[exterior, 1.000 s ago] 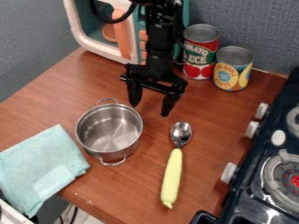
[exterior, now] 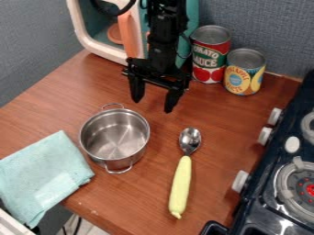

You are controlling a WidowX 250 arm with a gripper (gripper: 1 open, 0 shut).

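My black gripper [exterior: 153, 97] hangs over the back middle of the wooden table, open, with nothing between its fingers. Below it to the left is a steel pot [exterior: 114, 141] with two handles. To the right of the pot a spoon [exterior: 190, 139] lies above a yellow corn-like object [exterior: 181, 188]. A red tomato can [exterior: 210, 57] and a yellow-labelled can [exterior: 243, 75] stand behind and right of the gripper.
A light blue cloth [exterior: 39, 174] lies at the front left. A black stove [exterior: 269, 211] with white knobs fills the right side. A teal-and-white toy appliance [exterior: 101, 27] stands at the back. The table's left middle is clear.
My gripper has risen slightly and shifted a little to the left. The objects on the table have not moved.
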